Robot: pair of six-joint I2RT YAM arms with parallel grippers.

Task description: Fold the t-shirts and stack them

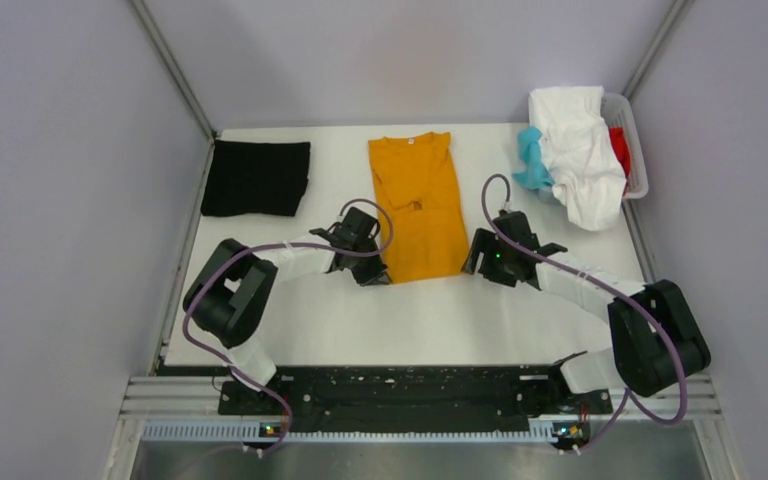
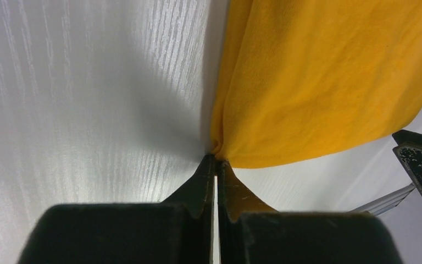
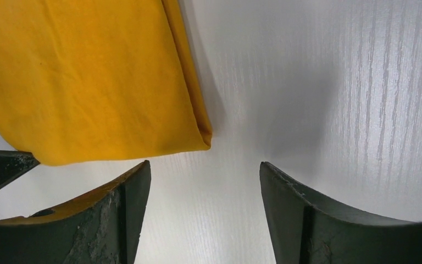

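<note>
An orange t-shirt (image 1: 420,235), its sides folded inward, lies lengthwise on the white table with its collar end at the back. At its near left corner my left gripper is shut, the fingertips meeting on the cloth edge of the orange t-shirt (image 2: 318,82). By the near right corner stands my right gripper, its fingers apart and the corner of the orange t-shirt (image 3: 115,99) lying between and just beyond them, not gripped. A folded black t-shirt (image 1: 255,178) rests flat at the table's back left.
A white basket (image 1: 636,150) at the back right holds a white cloth (image 1: 575,140), a light blue cloth (image 1: 532,165) and a red cloth (image 1: 618,147); some hang over its edge. The table in front of the orange shirt is bare.
</note>
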